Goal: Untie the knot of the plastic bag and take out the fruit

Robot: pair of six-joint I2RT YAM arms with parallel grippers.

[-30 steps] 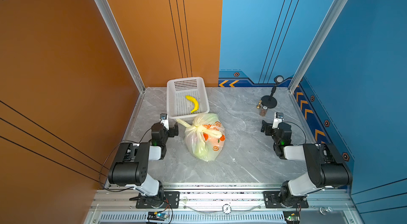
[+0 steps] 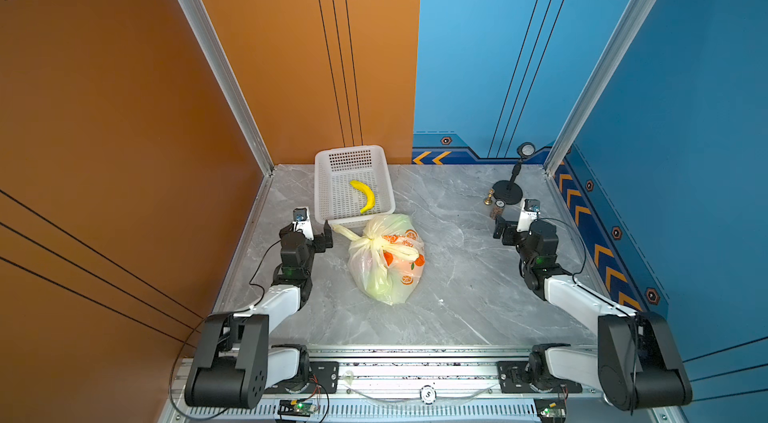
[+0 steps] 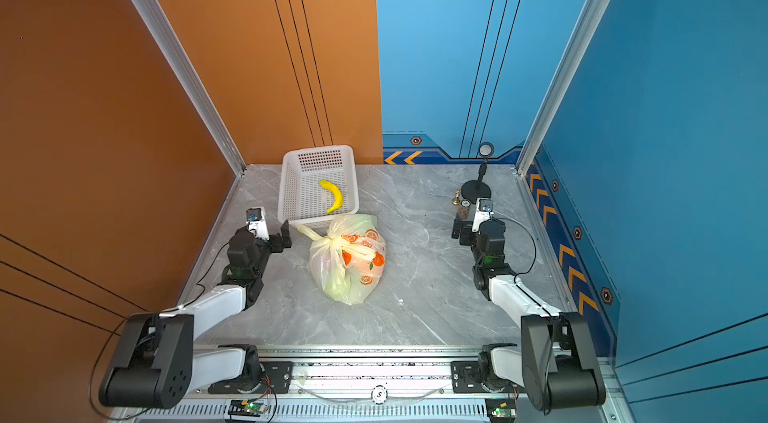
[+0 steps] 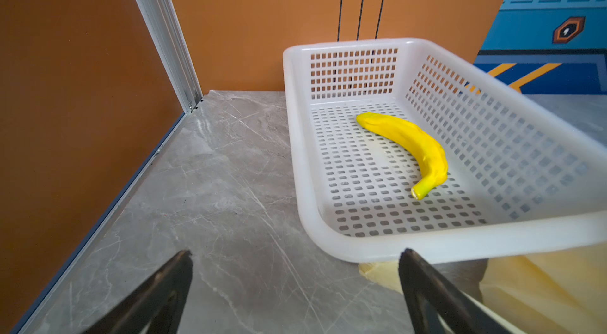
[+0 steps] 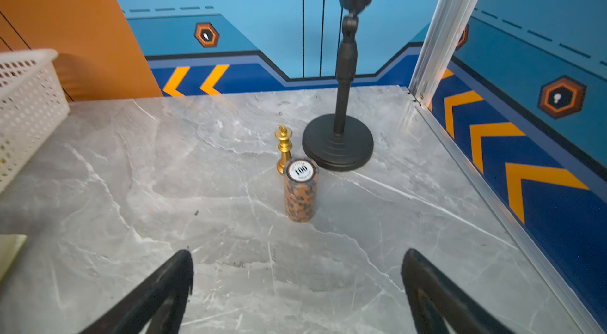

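Observation:
A pale yellow, translucent plastic bag point(image 2: 376, 279) with orange fruit prints lies knotted in the middle of the table, its twisted tail pointing back left. Fruit inside is not clearly visible. A banana point(image 4: 398, 138) rests in the white plastic basket point(image 4: 303, 195) behind the bag. My left gripper point(image 2: 306, 231) stands open just left of the bag's tail, with nothing between its fingers. My right gripper point(image 2: 510, 227) is open at the table's right side, empty, well apart from the bag.
At the back right stand a black stand point(image 5: 338, 144), a gold chess piece point(image 5: 283, 154) and a small cylinder point(image 5: 300, 195) labelled 100. The table point(image 2: 464, 279) is clear between bag and right arm. Walls border the sides and back.
Both arms have extended from their folded poses, each gripper rising or moving slightly toward the back, the left also slightly leftward. The bag, basket and banana are unchanged.

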